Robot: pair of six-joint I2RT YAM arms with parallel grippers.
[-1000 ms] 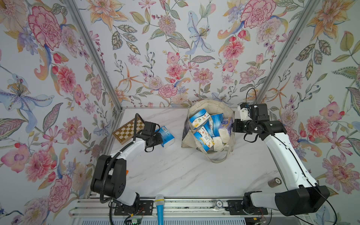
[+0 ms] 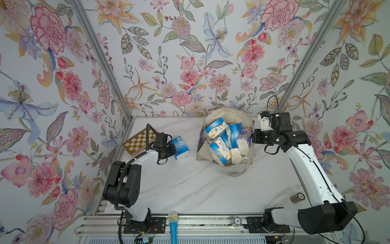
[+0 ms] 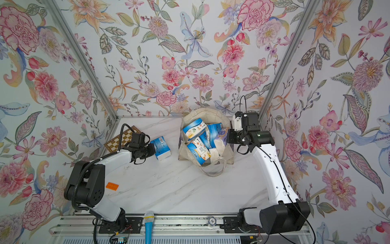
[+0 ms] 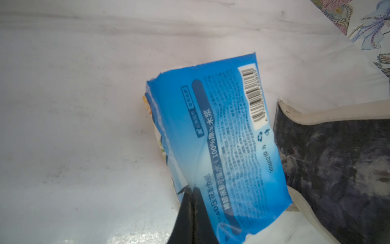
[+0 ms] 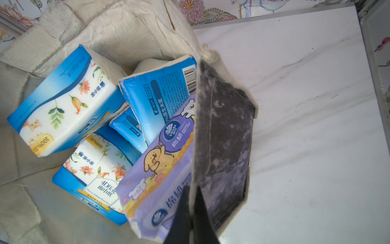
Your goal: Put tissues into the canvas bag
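Note:
A blue tissue pack (image 2: 181, 147) lies on the table left of the canvas bag; in the left wrist view its top (image 4: 215, 134) fills the middle. My left gripper is shut, its tips at the near left edge of that pack, the wrapper pinched between them. The canvas bag (image 5: 61, 24) holds several packs, blue-white (image 5: 69, 101) and purple (image 5: 158, 166). My right gripper is shut at the bag's right rim, its tips partly hidden by the bag's edge; it holds the rim between its fingers.
A checkered board (image 2: 136, 142) lies at the back left, an orange item (image 3: 112, 186) at the front left, a dark can (image 2: 297, 197) at the front right. The front middle of the table is clear.
The left arm has shifted slightly to the right since a second ago, the gripper staying by the tissue pack. The right arm and bag look unchanged.

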